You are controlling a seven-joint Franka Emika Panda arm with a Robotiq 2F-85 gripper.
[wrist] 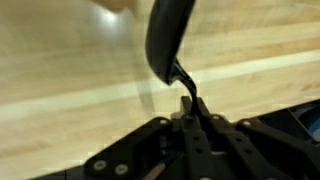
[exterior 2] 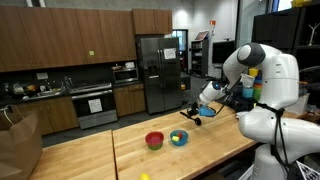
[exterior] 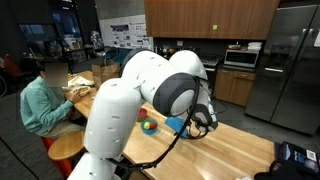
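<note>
In the wrist view my gripper is at the lower right, shut on the thin end of a dark object [wrist: 168, 38]. That object is wide and rounded at the top of the view and tapers toward the fingers; what it is I cannot tell. Bare light wood lies beneath it, blurred. Seen from exterior view 2, the gripper [exterior 2: 197, 119] hangs low at the far side of the table, to the right of the bowls. A red bowl [exterior 2: 154, 140] stands there, and beside it a blue bowl [exterior 2: 178, 138] with small coloured things inside.
A yellow object [exterior 2: 145, 177] lies near the front edge of exterior view 2. Black items [exterior: 292, 160] occupy the right end of the table [exterior: 235, 155], whose middle is mostly clear. A person [exterior: 50, 100] sits at the left, near a wooden stool [exterior: 66, 146].
</note>
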